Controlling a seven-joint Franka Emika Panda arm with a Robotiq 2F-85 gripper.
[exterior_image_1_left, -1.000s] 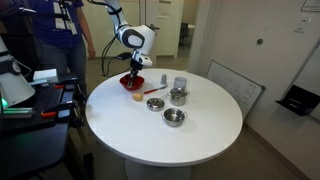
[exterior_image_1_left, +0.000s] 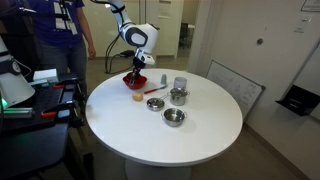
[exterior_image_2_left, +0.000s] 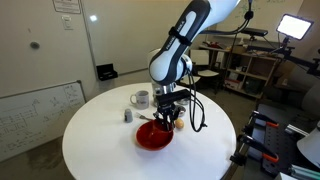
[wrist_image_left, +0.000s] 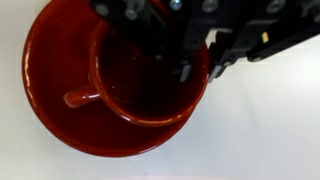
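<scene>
In the wrist view a dark red cup (wrist_image_left: 128, 80) with a side handle sits inside a wider red bowl (wrist_image_left: 45, 90). My gripper is at the cup's right side, one finger inside the rim and the other outside, shut on the cup's wall. The fingertips partly cover that edge. From exterior view 2, the arm reaches down into the red bowl (exterior_image_2_left: 150, 141); the cup is hard to make out there. Exterior view 1 has the same red bowl (exterior_image_1_left: 125, 87) near the far left edge of the round table, below the arm.
An orange-tan object (exterior_image_2_left: 180, 124) lies close beside the bowl. A grey mug (exterior_image_2_left: 142, 97), a metal pot (exterior_image_1_left: 178, 97) and metal bowls (exterior_image_1_left: 173, 116) stand elsewhere on the white table (exterior_image_1_left: 200, 140). Its front part is clear.
The arm has shifted very slightly at the red bowl over the last second. The other tableware looks unmoved.
</scene>
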